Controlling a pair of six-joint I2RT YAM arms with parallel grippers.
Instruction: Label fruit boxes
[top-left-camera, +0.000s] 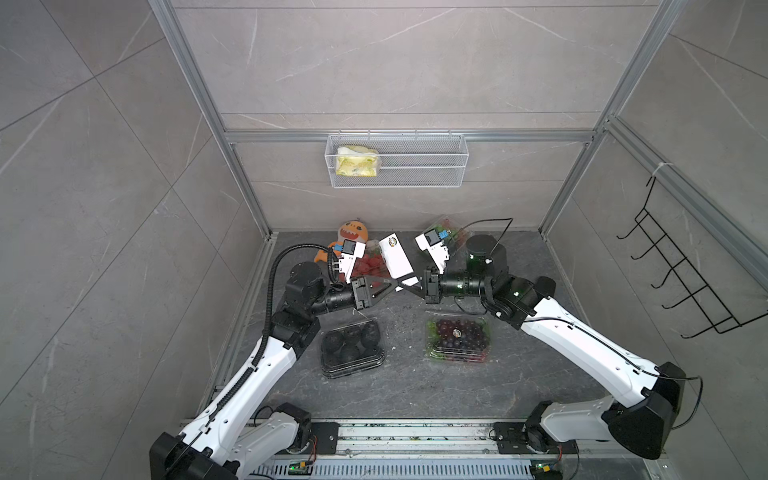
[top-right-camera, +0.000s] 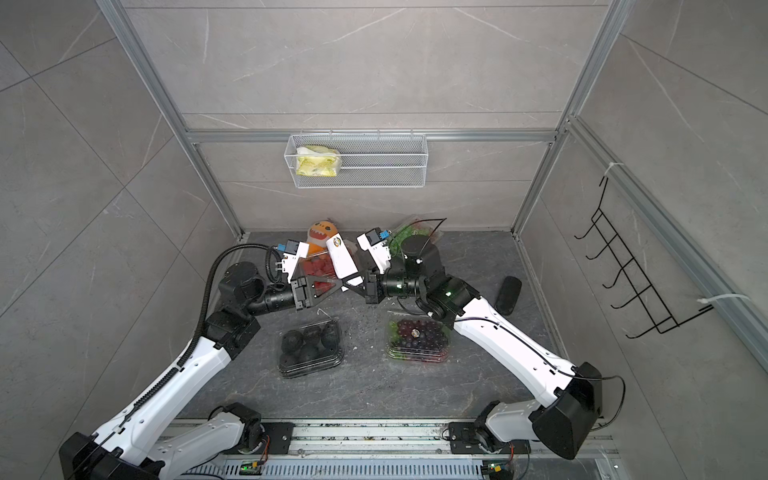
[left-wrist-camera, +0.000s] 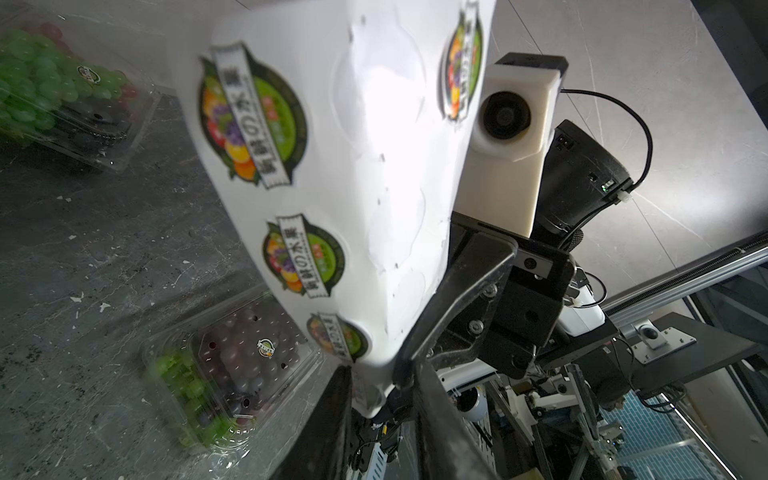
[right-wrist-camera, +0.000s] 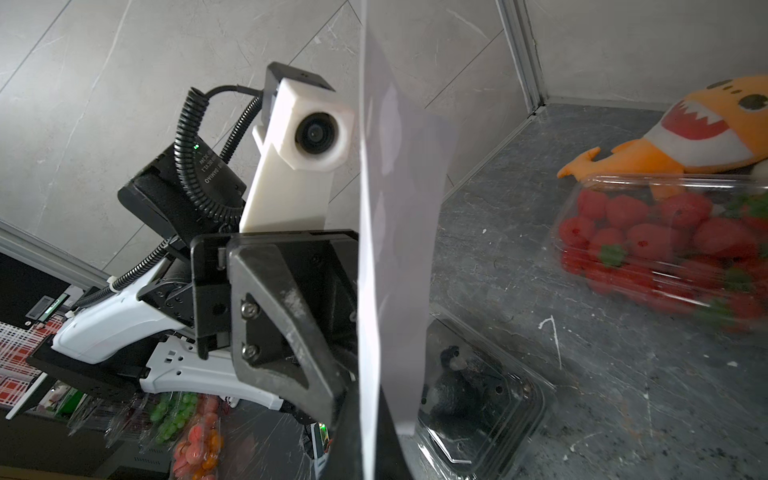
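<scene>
A white label sheet (top-left-camera: 397, 260) with several round fruit stickers stands up between the two grippers. My right gripper is shut on the sheet's lower edge. At that lower end my left gripper has its fingers parted, the sheet's tip close to the gap; touch cannot be told. A box of dark round fruit (top-left-camera: 352, 345) lies front left, and a box of dark and green grapes (top-left-camera: 457, 337) front right, with a small label on its lid. Farther back are a strawberry box (right-wrist-camera: 664, 248) and a green grape box (left-wrist-camera: 64, 88), also labelled.
An orange shark toy (right-wrist-camera: 704, 132) lies behind the strawberries. A wire basket (top-left-camera: 424, 172) holding a yellow packet (top-left-camera: 357, 161) hangs on the back wall, and a black hook rack (top-left-camera: 680, 272) on the right. The front middle of the table is bare.
</scene>
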